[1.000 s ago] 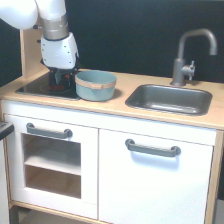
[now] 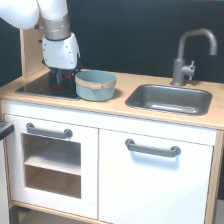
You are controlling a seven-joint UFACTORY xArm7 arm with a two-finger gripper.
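Note:
A blue-green pot stands upright on the wooden counter, at the right edge of the black cooktop. Close to the left of the pot, low over the cooktop, is my gripper. Its dark fingers blend into the black surface behind them, so how they stand does not show. Whether they touch the pot's rim is also unclear.
To the right, a metal sink is set into the counter, with a tall grey faucet behind it. Bare counter lies between pot and sink. Below are an oven door and a white cabinet door.
My arm has shifted very slightly to the right. The pot appears to be in the same place.

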